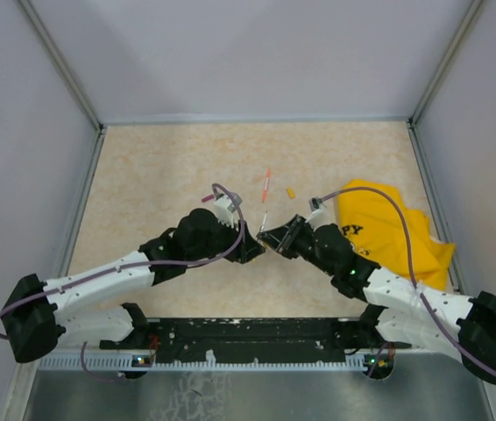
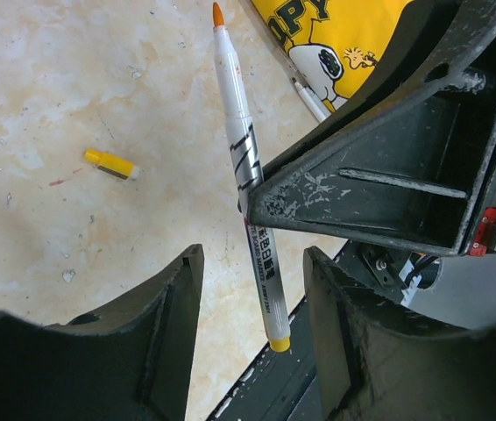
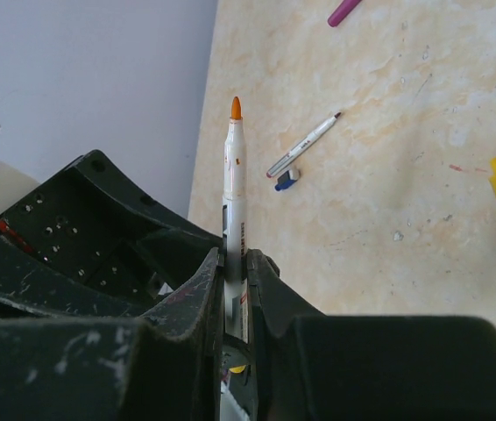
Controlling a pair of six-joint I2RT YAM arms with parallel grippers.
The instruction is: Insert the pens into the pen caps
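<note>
A white pen (image 2: 246,167) with an orange tip and a yellow end is held near its middle by my right gripper, shut on it. In the right wrist view the pen (image 3: 234,175) points upward, tip bare. My left gripper is open, its fingers apart on either side of the pen's lower part in the left wrist view; I cannot tell contact there. A yellow cap (image 2: 112,164) lies on the table. From above, the two grippers meet near mid-table, and the pen (image 1: 263,220) shows only in part.
A yellow printed bag (image 1: 388,230) lies at the right, a white pen (image 2: 310,100) beside it. Beyond the grippers lies an orange-and-white pen (image 1: 265,186). Another white pen (image 3: 304,145) and a blue cap (image 3: 286,180) lie near the wall. The far table is otherwise clear.
</note>
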